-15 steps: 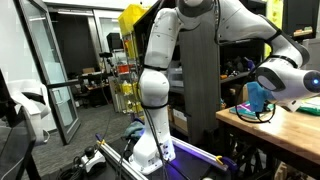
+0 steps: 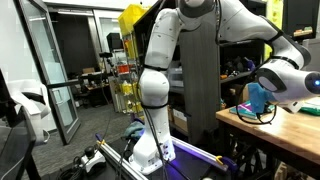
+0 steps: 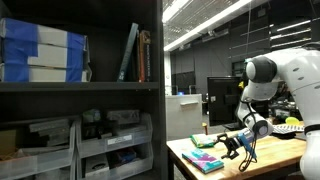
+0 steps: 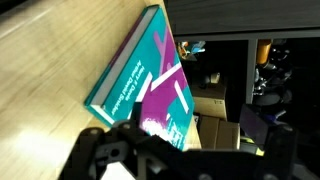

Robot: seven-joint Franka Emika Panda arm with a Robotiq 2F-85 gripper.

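Note:
A thick teal book with magenta stripes (image 4: 160, 85) lies flat on the wooden table, its spine and printed title showing in the wrist view. In exterior view 2 the same book (image 3: 203, 162) rests near the table's left edge. My gripper is open, with its dark fingers spread at the bottom of the wrist view; they cover the book's lower part. From the side, the gripper (image 3: 233, 150) hangs above the table, to the right of the book and apart from it. Nothing shows between its fingers.
Another green item (image 3: 204, 140) lies farther back on the table. Beyond the table's edge is a dark shelf with cardboard boxes (image 4: 208, 104). A tall cabinet with bins (image 3: 115, 145) stands at left. Bare wood (image 4: 35, 95) lies left of the book.

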